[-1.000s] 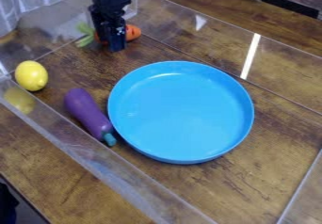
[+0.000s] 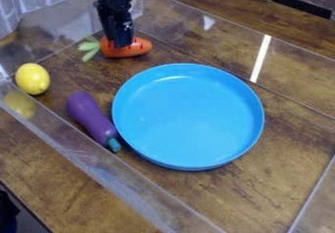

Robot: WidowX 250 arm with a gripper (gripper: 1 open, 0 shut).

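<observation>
My black gripper [image 2: 117,37] reaches down at the top left, over a toy orange carrot [image 2: 132,50] with green leaves that lies on the wooden table. Its fingertips are at the carrot's upper side; whether they hold it cannot be made out. A large blue plate [image 2: 187,116] lies in the middle, below and right of the carrot. A purple eggplant [image 2: 90,116] lies left of the plate, and a yellow lemon [image 2: 33,78] sits at the far left.
Clear walls run along the left and lower left edges. The bare wooden table [image 2: 288,100] is free to the right of the plate and behind it.
About a second ago my gripper was lower, in front of the carrot. It has moved up and back, and more of the carrot now shows.
</observation>
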